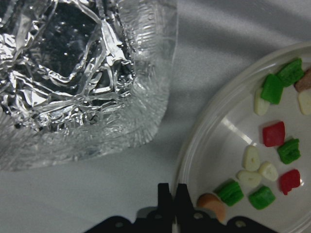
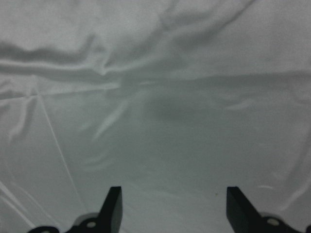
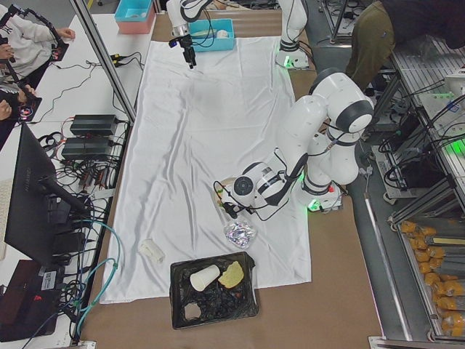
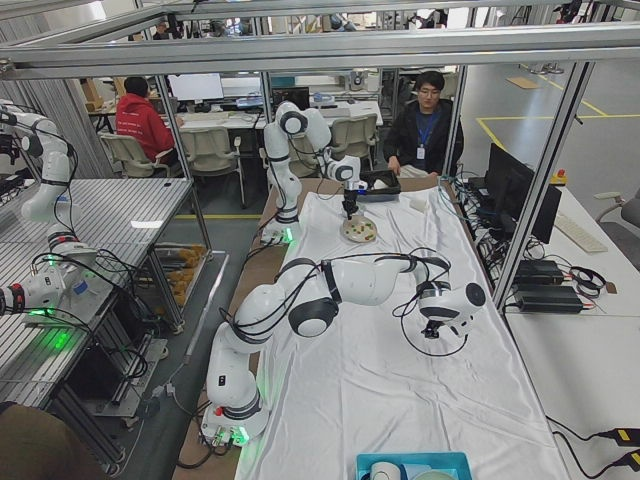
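My left gripper has its fingertips together over the left rim of a cream plate point(image 1: 223, 150) holding pieces of green, red, pale and brown food; whether the rim is between them I cannot tell. A crinkled foil tray point(image 1: 58, 63) lies beside the plate, apart from the fingertips; in the camera left view it shows as a silver shape point(image 3: 240, 234). My right gripper stands open over bare white cloth at the other end of the table, seen in the right wrist view.
A black bin point(image 3: 214, 313) with a white cup and yellow item stands at the near edge in the camera left view. A white object point(image 3: 151, 251) lies left of the foil. A blue bin point(image 3: 225, 40) stands at the far end. The middle cloth is clear.
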